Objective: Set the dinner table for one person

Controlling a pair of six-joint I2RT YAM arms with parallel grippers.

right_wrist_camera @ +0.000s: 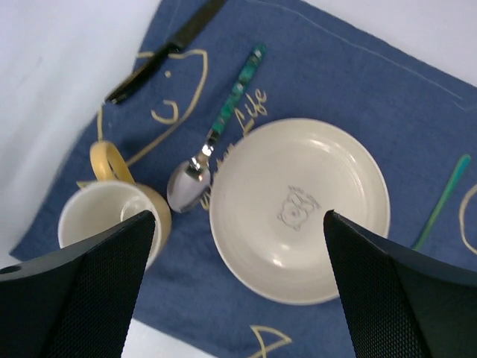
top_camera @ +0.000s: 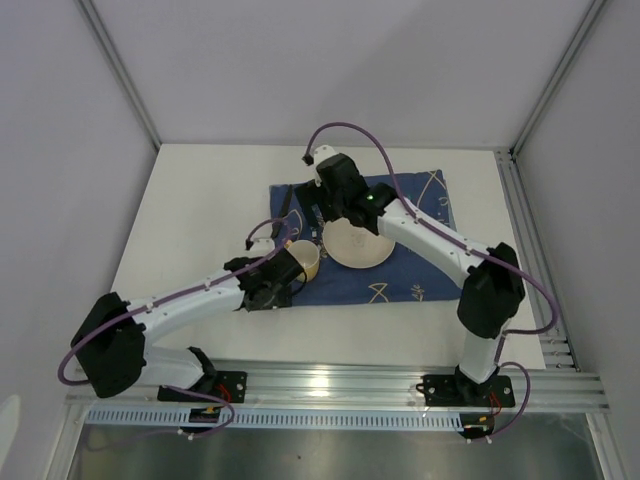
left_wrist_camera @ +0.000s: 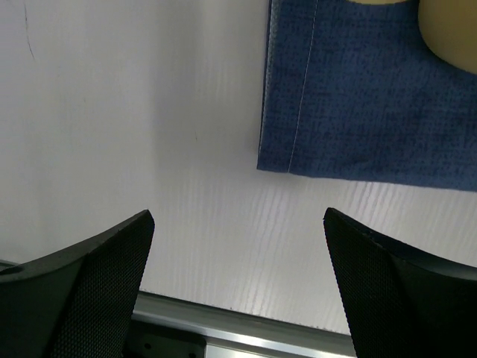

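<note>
A round cream plate point(right_wrist_camera: 298, 209) lies on the blue placemat point(top_camera: 400, 280), with a yellow mug point(right_wrist_camera: 104, 212) to its left, a spoon point(right_wrist_camera: 189, 183) between them, a black knife point(right_wrist_camera: 171, 48) at upper left and a thin green utensil point(right_wrist_camera: 440, 201) at right. My right gripper point(top_camera: 315, 203) hangs open over the placemat's upper left, above these. My left gripper is open near the placemat's lower left corner, beside the mug, with nothing between its fingers.
Bare white table point(top_camera: 190, 210) surrounds the placemat, widest to the left. A metal rail point(top_camera: 330, 370) runs along the front edge, and walls stand at back and sides.
</note>
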